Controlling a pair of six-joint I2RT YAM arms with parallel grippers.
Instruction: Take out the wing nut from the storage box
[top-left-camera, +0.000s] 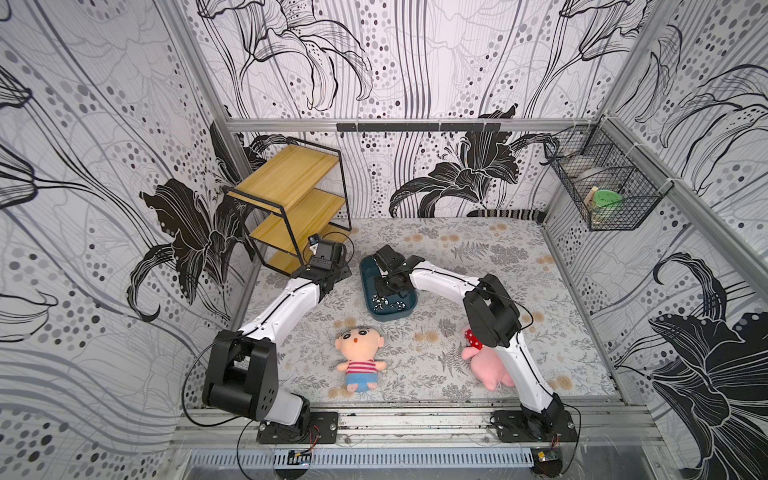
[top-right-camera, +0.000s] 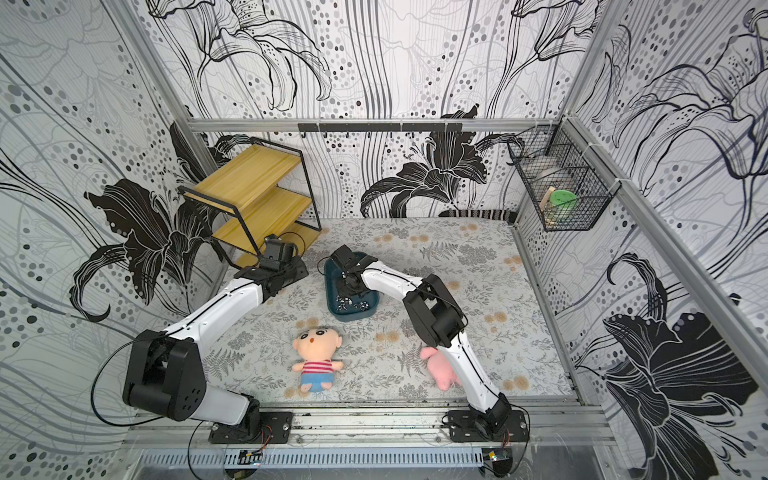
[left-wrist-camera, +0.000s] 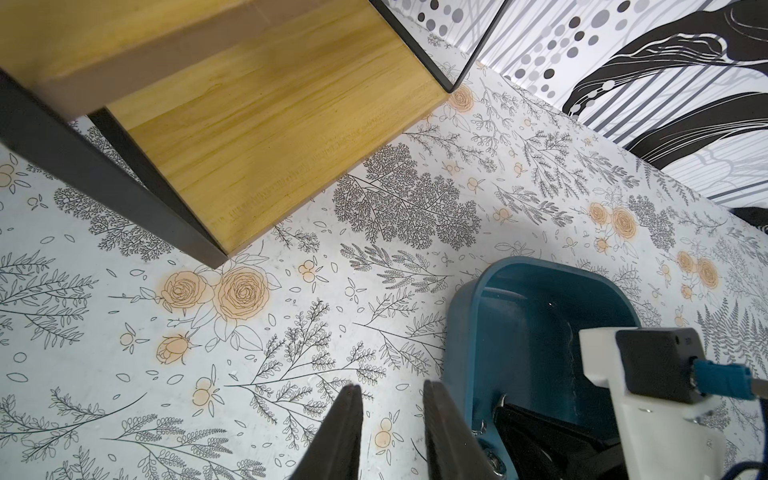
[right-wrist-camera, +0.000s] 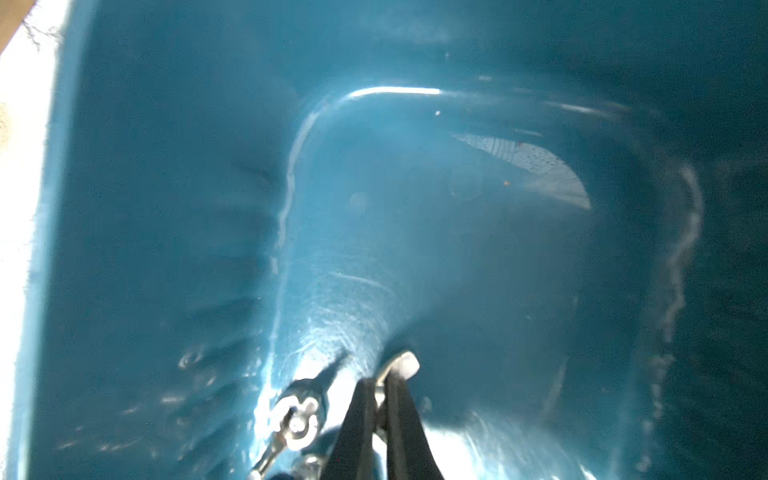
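Note:
The blue storage box (top-left-camera: 389, 317) stands mid-table, holding several shiny metal pieces at its near end. In the right wrist view my right gripper reaches low inside the box, shut on a silver wing nut (right-wrist-camera: 405, 365). One curved wing of the nut sticks out past the fingertips; most of the rest is hidden by them. My left gripper is open over the patterned table, left of the box, with nothing between its fingers.
Another metal piece (right-wrist-camera: 299, 422) lies in the box just left of the right fingers. A wooden shelf (left-wrist-camera: 272, 120) stands beyond the left gripper. A boy doll (top-left-camera: 360, 360) and a pink plush (top-left-camera: 489, 365) lie nearer the front. The table's back right is clear.

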